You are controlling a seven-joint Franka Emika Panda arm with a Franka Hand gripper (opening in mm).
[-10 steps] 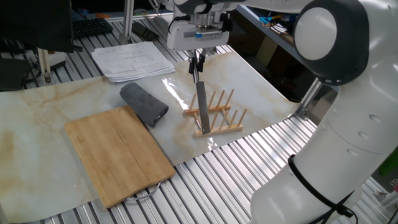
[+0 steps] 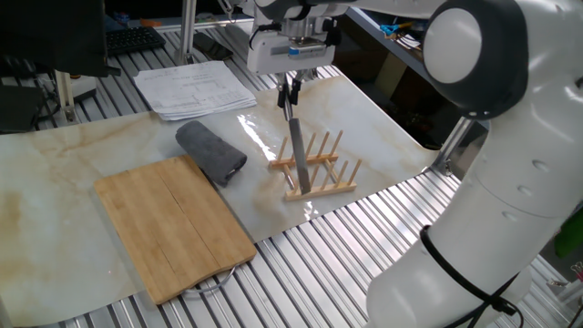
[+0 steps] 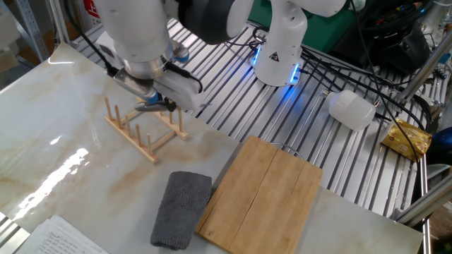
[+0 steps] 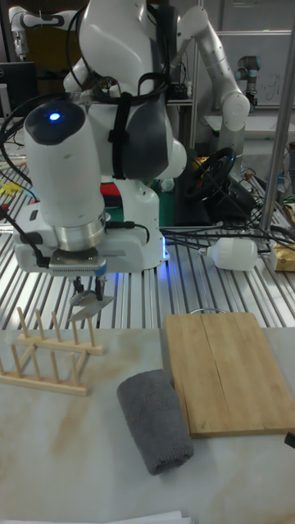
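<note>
A knife with a flat grey blade hangs down from my gripper, which is shut on its handle. Its blade slants slightly and overlaps the left end of the wooden peg rack in exterior view 1; whether the two touch I cannot tell. From the opposite side, the rack stands on the marbled sheet, with the blade above its near-robot side. In exterior view 3 the blade shows above the rack's right end, under my gripper.
Beside the rack lies a rolled grey towel, then a wooden cutting board with a wire handle. A stack of papers is behind the towel. The slatted metal table lies bare in front of the rack.
My gripper and the knife have shifted very slightly to the right in exterior view 1. The rack, towel and board have stayed put.
</note>
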